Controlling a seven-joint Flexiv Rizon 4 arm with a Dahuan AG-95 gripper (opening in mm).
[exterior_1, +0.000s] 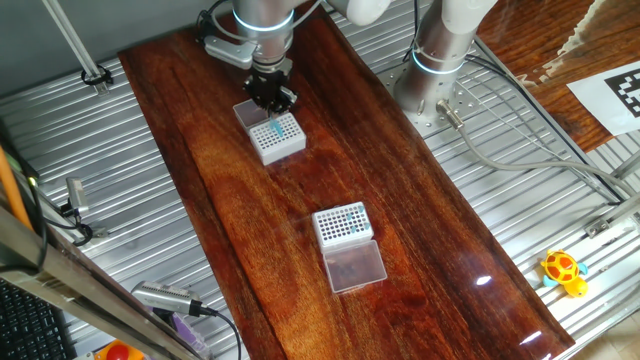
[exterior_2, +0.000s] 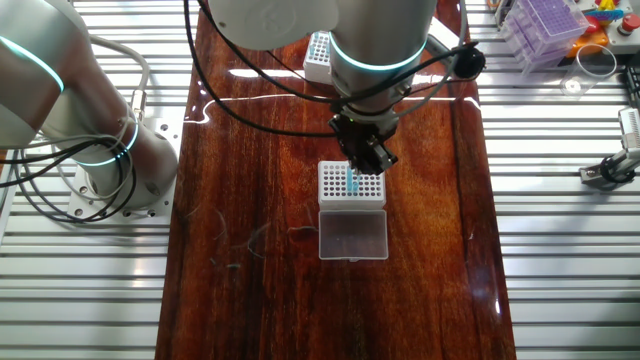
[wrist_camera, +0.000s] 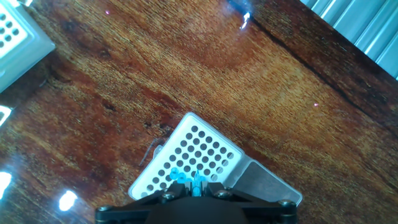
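Observation:
A white tip rack (exterior_1: 278, 138) stands on the wooden table below my gripper (exterior_1: 272, 104), its clear lid folded open. Light blue tips (exterior_2: 351, 180) stand in some of its holes. From the wrist, the rack (wrist_camera: 193, 146) lies straight ahead of my gripper, with a couple of blue tips (wrist_camera: 178, 175) close to the fingers. One more light blue piece (wrist_camera: 196, 184) is right at the fingertips; whether it is gripped or only stands in the rack is unclear. Dark finger mounts hide the rack's near edge.
A second white rack (exterior_1: 341, 224) with several blue tips and an open clear lid (exterior_1: 355, 266) sits nearer the table's middle. Bare wood lies between the two racks. A toy turtle (exterior_1: 563, 272) is off the table at the right.

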